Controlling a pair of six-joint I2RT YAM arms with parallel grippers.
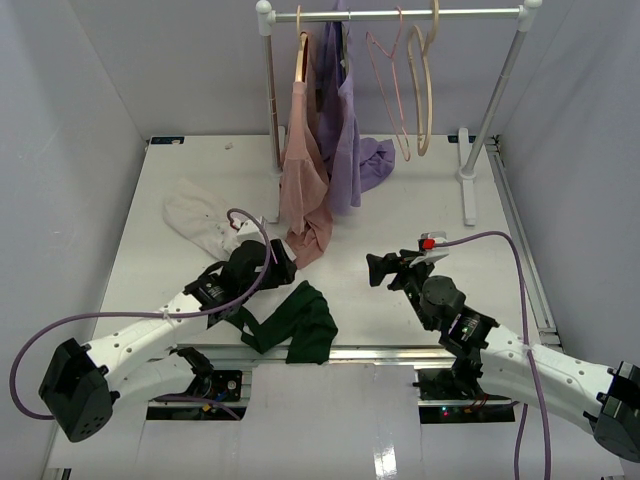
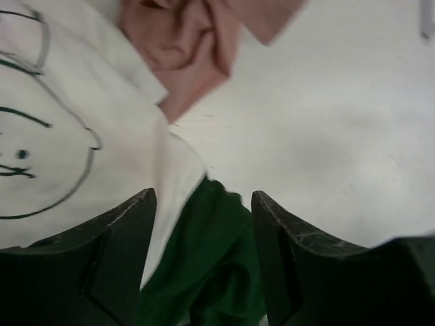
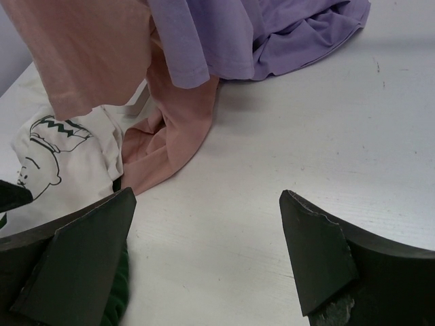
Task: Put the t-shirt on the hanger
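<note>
A white t-shirt (image 1: 195, 210) with a line print lies on the table at left, also in the left wrist view (image 2: 81, 136), with its dark green sleeves toward the front. My left gripper (image 1: 277, 258) is open above them, its fingers apart with nothing held in the left wrist view. My right gripper (image 1: 385, 265) stands open over the clear table at right, nothing between its fingers. A pink hanger (image 1: 395, 85) and a beige hanger (image 1: 424, 85) hang empty on the rail (image 1: 470, 12).
A pink garment (image 1: 305, 160) and a purple garment (image 1: 342, 150) hang left on the rail, their lower ends resting on the table. The table's middle and right are clear up to the rack's foot (image 1: 467, 190).
</note>
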